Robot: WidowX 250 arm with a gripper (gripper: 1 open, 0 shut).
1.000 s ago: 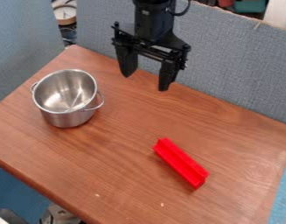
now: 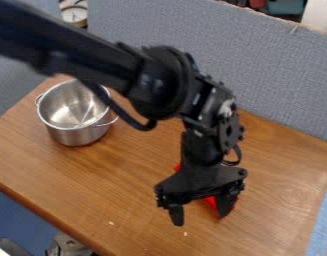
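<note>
My black gripper (image 2: 199, 208) is low over the wooden table at centre right, open, its fingers in front of a red bar (image 2: 213, 205) that is mostly hidden behind it. I cannot tell whether the fingers touch the bar.
A steel pot (image 2: 75, 120) with handles stands at the left of the table (image 2: 106, 200), partly behind my arm. A blue strip (image 2: 318, 225) lies at the right edge. The front middle of the table is clear.
My gripper has come down and forward from the back of the table to the red bar, which it now largely covers.
</note>
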